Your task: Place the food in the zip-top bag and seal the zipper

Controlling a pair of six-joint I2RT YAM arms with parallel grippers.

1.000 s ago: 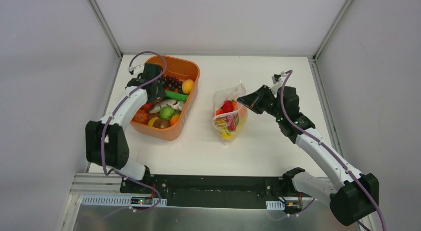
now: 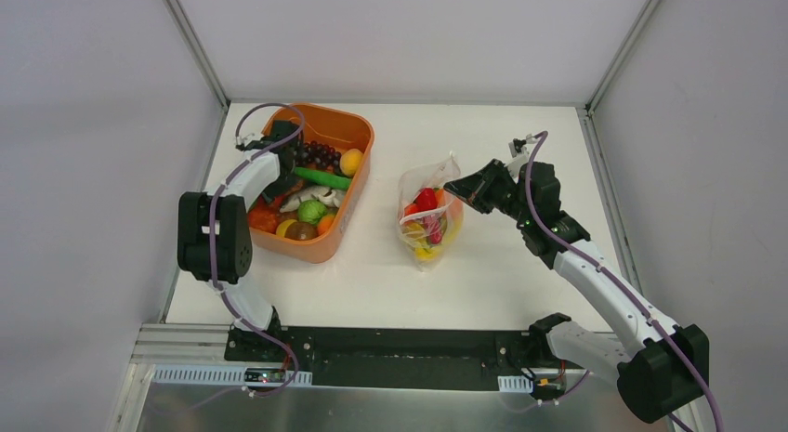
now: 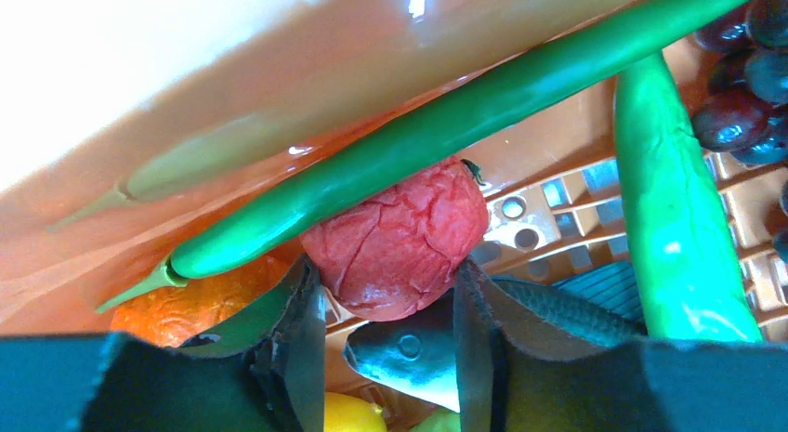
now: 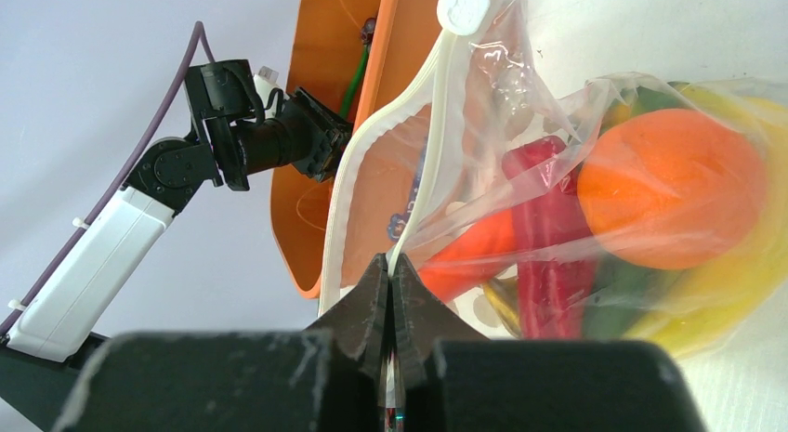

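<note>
My left gripper is down in the orange bin (image 2: 339,125), its fingers either side of a wrinkled red food piece (image 3: 395,237); whether they grip it is unclear. A long green vegetable (image 3: 446,125) lies just above that piece in the left wrist view. The clear zip top bag (image 2: 427,242) stands right of the bin with food inside, including an orange (image 4: 669,186) and red pepper (image 4: 553,274). My right gripper is shut on the white zipper edge (image 4: 437,116) at the bag's mouth.
The bin also holds grapes (image 2: 321,155), a lemon (image 2: 351,161), fish, a cabbage (image 2: 312,211) and other produce. The white table (image 2: 465,293) is clear in front of the bag and behind it.
My left arm has shifted toward the back, its gripper now lower in the bin's left part. The right arm and the bag have not visibly moved.
</note>
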